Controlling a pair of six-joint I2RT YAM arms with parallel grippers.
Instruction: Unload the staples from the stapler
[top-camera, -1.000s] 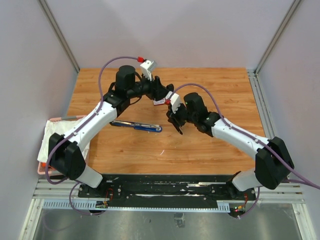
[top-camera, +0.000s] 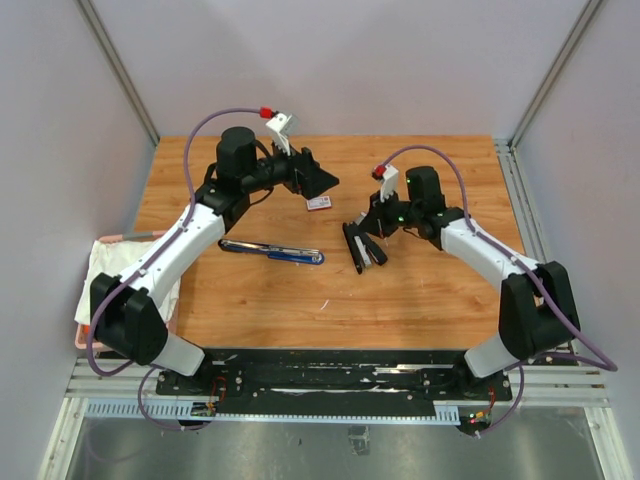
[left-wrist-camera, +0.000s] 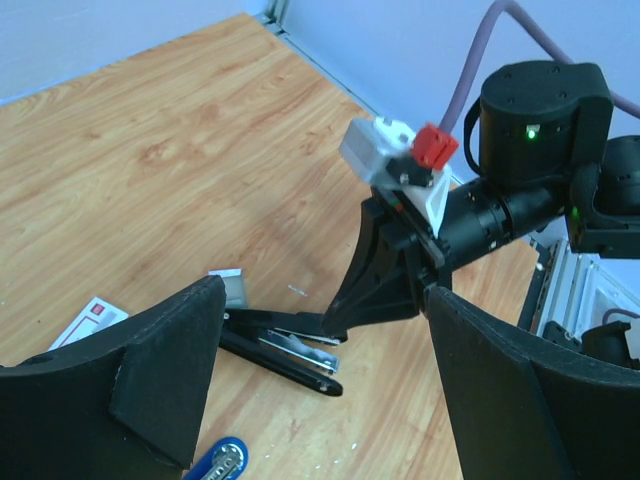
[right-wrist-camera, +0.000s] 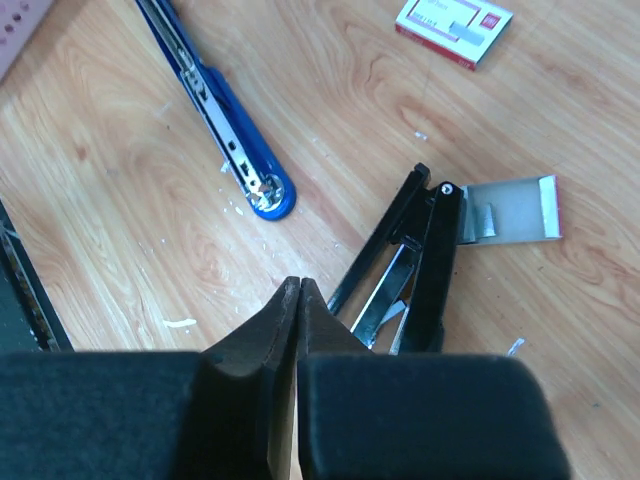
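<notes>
The black stapler (right-wrist-camera: 437, 255) lies on the wooden table, its arms spread in a narrow V with the metal magazine (right-wrist-camera: 385, 297) between them. Whether staples sit in the magazine is hard to make out. Beside the stapler's hinge end, in the right wrist view, is a small grey tray (right-wrist-camera: 520, 212) with a short staple strip (right-wrist-camera: 486, 220) in it. My right gripper is shut, nothing between its fingers, and its tips are close by the stapler; contact cannot be told. Up and left of the stapler, my left gripper hangs open and empty.
A blue stapler (top-camera: 272, 251) lies left of the black one. The white and red staple box (right-wrist-camera: 455, 25) rests beneath my left gripper. Small loose bits, such as a staple piece (right-wrist-camera: 180, 323), dot the table. A pink basket (top-camera: 82, 335) holds white cloth at far left.
The black stapler's widely unfolded arm has swung round into a narrow V with the other. My right gripper has moved right and come off the stapler. The left gripper shifted slightly left.
</notes>
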